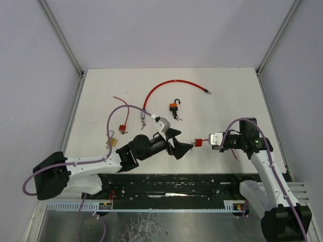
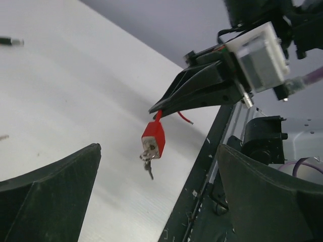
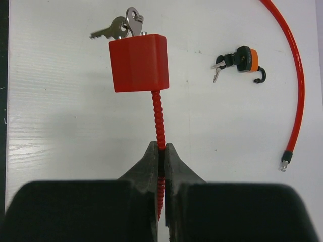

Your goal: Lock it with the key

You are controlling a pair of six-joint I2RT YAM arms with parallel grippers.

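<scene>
My right gripper is shut on the ridged red stem of a lock; its red body (image 3: 139,65) hangs beyond the fingertips with keys (image 3: 118,27) in it. In the left wrist view this red lock (image 2: 153,136) shows keys hanging from its near face, between and beyond the spread fingers of my left gripper, which stands open with nothing in it, just left of the lock in the top view.
An orange-and-black lock with keys (image 1: 173,107) and a long red cable (image 1: 174,80) lie behind. A red lock (image 1: 122,128) and a brass padlock (image 1: 112,141) lie at the left. The back right table is clear.
</scene>
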